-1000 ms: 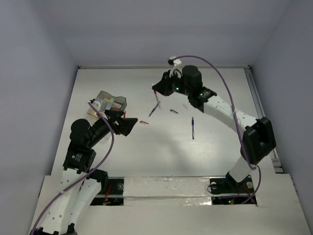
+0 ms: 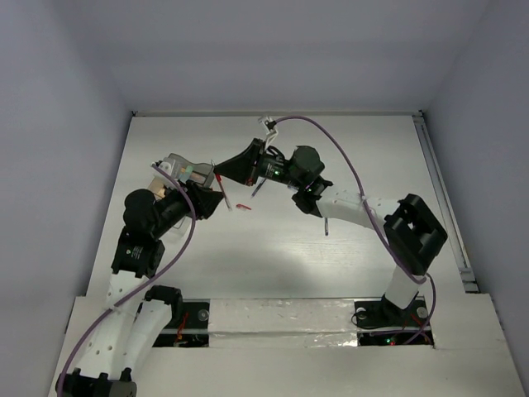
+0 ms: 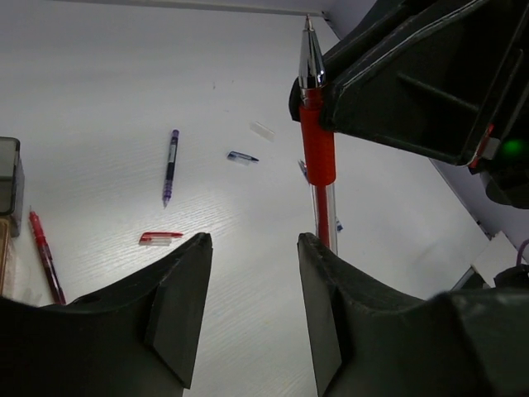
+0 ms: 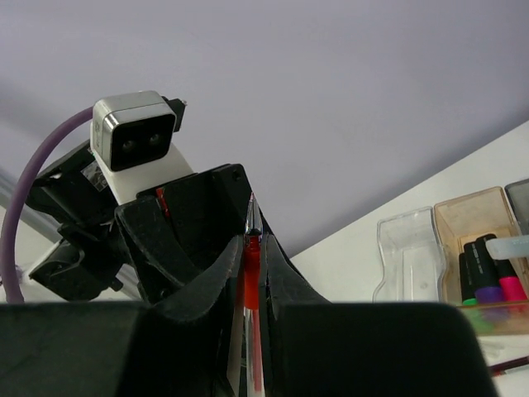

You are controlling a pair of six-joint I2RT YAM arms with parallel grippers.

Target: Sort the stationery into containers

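A clear-barrelled pen with a red grip (image 3: 318, 157) hangs point-up from my right gripper (image 2: 221, 171), which is shut on it. In the right wrist view the pen's metal tip (image 4: 254, 218) rises between the closed fingers. My left gripper is open and empty, its fingers apart just short of the pen. From the left wrist, the pen's lower end passes behind the right-hand fingertip (image 3: 312, 256); contact cannot be made out. Containers stand at the left: a clear tray (image 4: 409, 252) and a tan box (image 4: 471, 213) with several markers (image 4: 483, 269).
On the table lie a blue pen (image 3: 170, 168), a red-capped item (image 3: 159, 237), a small blue item (image 3: 241, 157), a pale eraser-like piece (image 3: 262, 131) and another red pen (image 3: 46, 256) beside the containers. The table's front middle (image 2: 256, 265) is bare.
My right arm has swung left with the red pen, from mid-table to close by the left gripper. The left gripper has shifted only slightly.
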